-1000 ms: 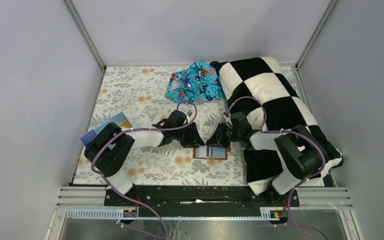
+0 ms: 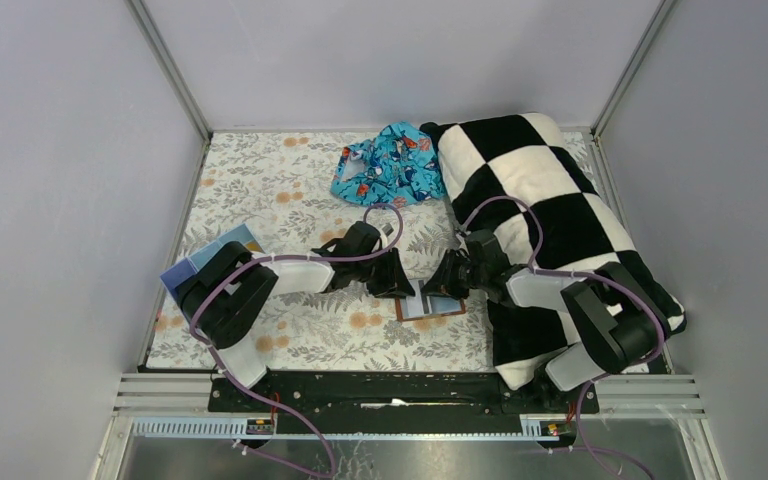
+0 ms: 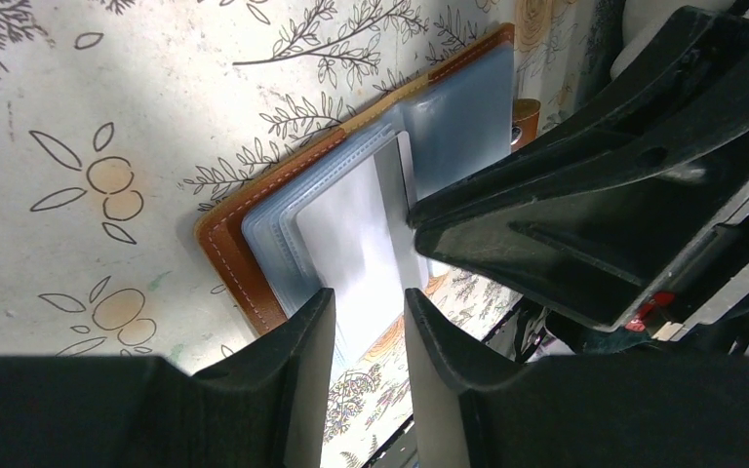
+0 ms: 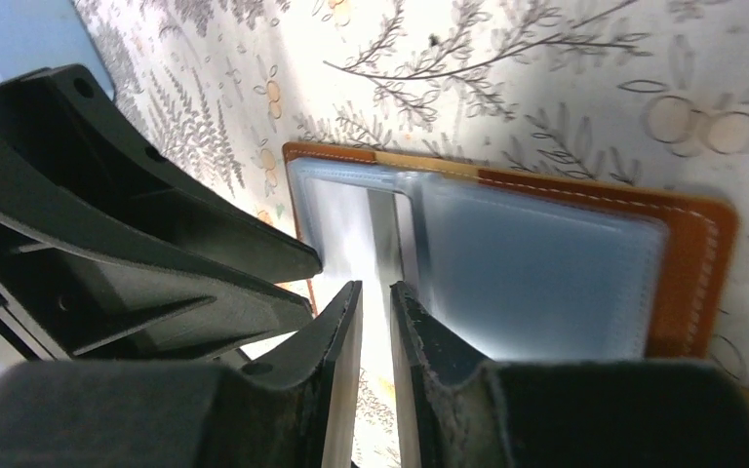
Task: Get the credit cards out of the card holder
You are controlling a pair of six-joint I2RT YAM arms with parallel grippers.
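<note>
The open brown leather card holder (image 2: 430,311) lies flat at the table's front middle, with clear bluish sleeves (image 4: 536,273) and white cards (image 3: 346,244) in the pocket at its left half. My left gripper hovers over the cards, fingers part open with a gap between them and nothing visibly held. My right gripper is above the middle edge of that pocket, its fingertips slightly apart beside the cards' edge; whether they touch it I cannot tell.
A blue patterned cloth (image 2: 387,165) lies at the back. A large checkered cushion (image 2: 530,180) fills the right side. Blue flat items (image 2: 235,240) lie at the left. The floral table between is clear.
Both grippers have shifted a little to the right over about a second, and the card holder has slid slightly right with them.
</note>
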